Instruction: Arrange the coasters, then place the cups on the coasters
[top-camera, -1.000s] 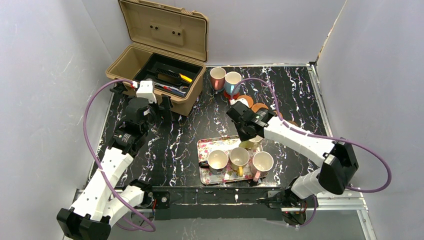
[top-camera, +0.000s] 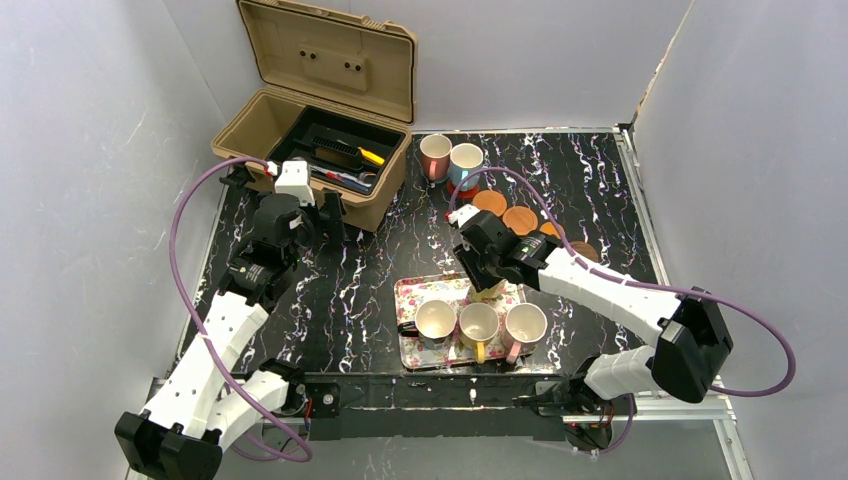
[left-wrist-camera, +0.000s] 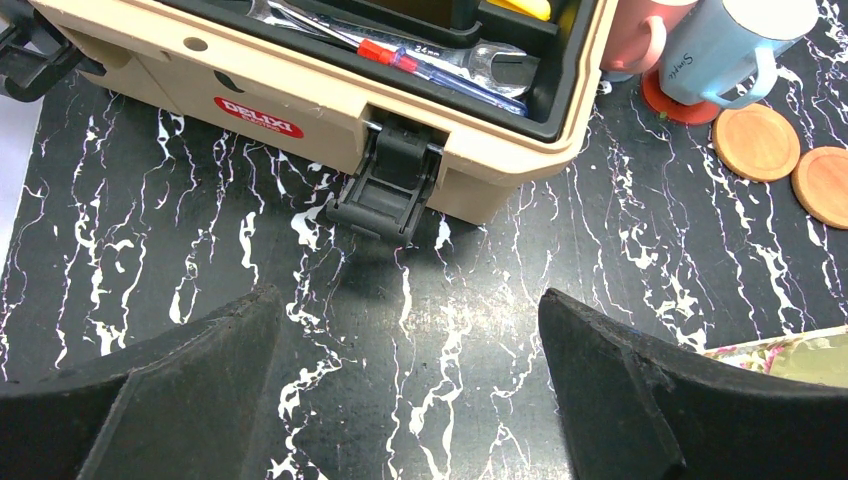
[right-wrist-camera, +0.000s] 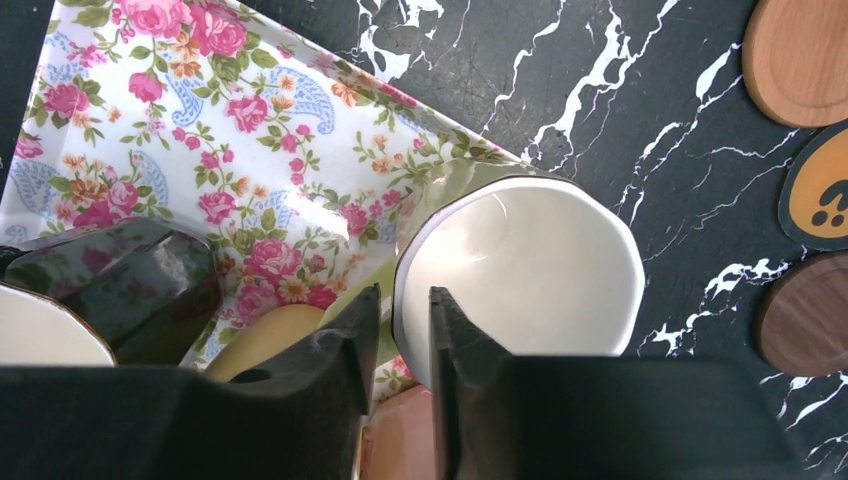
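A pale green cup with a white inside (right-wrist-camera: 530, 270) stands at the floral tray's corner in the right wrist view; the top view shows only a bit of it beneath the right arm. My right gripper is part open, its fingertips on either side of the cup's near rim with a gap still visible. Wooden coasters (top-camera: 520, 219) lie on the table beyond the tray, and round ones (right-wrist-camera: 800, 62) show at the right wrist view's edge. My left gripper is open and empty over bare table, beside the tool case.
Several more cups, among them a white-inside one (top-camera: 435, 318), crowd the floral tray (top-camera: 408, 293). A pink cup (top-camera: 435, 157) and a blue cup (top-camera: 466, 160) stand at the back. The open tan case (top-camera: 382, 196) fills the back left. Table left of the tray is clear.
The right gripper has shifted slightly left and turned over the tray's back right corner, covering more of the green cup from above. The left arm is practically still.
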